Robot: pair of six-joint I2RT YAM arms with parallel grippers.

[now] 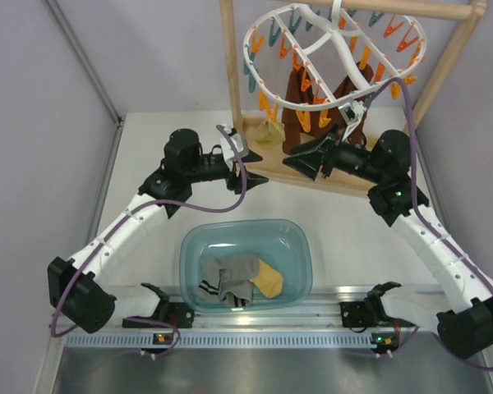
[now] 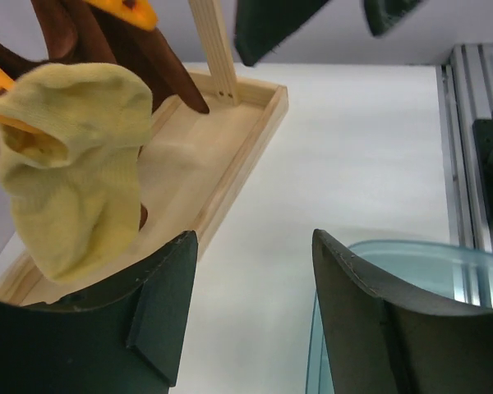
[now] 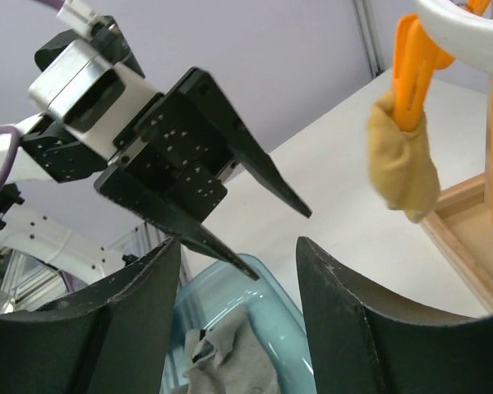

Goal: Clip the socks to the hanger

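A yellow sock (image 1: 269, 131) hangs from orange clips on the white ring hanger (image 1: 265, 89), beside dark brown socks (image 1: 298, 94). My left gripper (image 1: 246, 171) is open left of the sock, nothing between its fingers. In the left wrist view the yellow sock (image 2: 74, 180) hangs beyond the fingertips. My right gripper (image 1: 302, 158) stands open below the ring, to the right of the sock; in the right wrist view its fingers are apart with nothing between them, and the sock (image 3: 401, 164) hangs above them. Grey socks (image 1: 228, 275) and a yellow one (image 1: 267, 281) lie in the blue tray (image 1: 201, 238).
The hanger's wooden frame (image 1: 231, 49) stands at the back on a wooden base (image 1: 345, 180). The white table (image 1: 144, 230) is clear between that base and the tray. Grey walls bound both sides.
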